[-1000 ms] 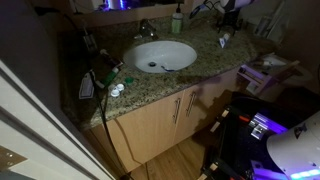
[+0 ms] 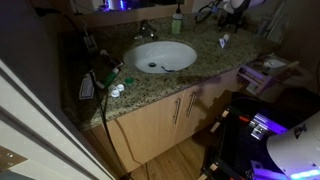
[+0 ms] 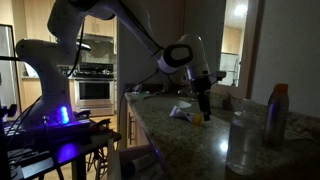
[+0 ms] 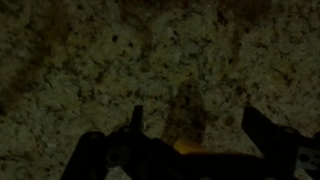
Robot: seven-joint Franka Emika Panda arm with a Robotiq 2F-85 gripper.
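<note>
My gripper stands open over the speckled counter, its two dark fingers (image 4: 257, 124) spread wide in the wrist view. Something yellow-orange (image 4: 187, 146) shows low between them, partly covered by the gripper's body; nothing is held. From the second exterior view, the gripper hangs above a yellow item (image 3: 196, 119) beside a crumpled-looking white item (image 3: 180, 110) on the counter. The white item (image 2: 224, 40) appears small in the first exterior view, right of the sink. The wrist view is very dark.
A tall clear container (image 3: 242, 143) and a metal-looking bottle (image 3: 276, 117) stand near the counter's close end. The white sink (image 2: 160, 56) lies farther along, with a soap bottle (image 2: 177, 22) behind it. Small white things (image 2: 117, 91) sit left of the sink.
At the upper right of the first exterior view, the arm has shifted slightly. The sink-side objects and the small white item look unmoved.
</note>
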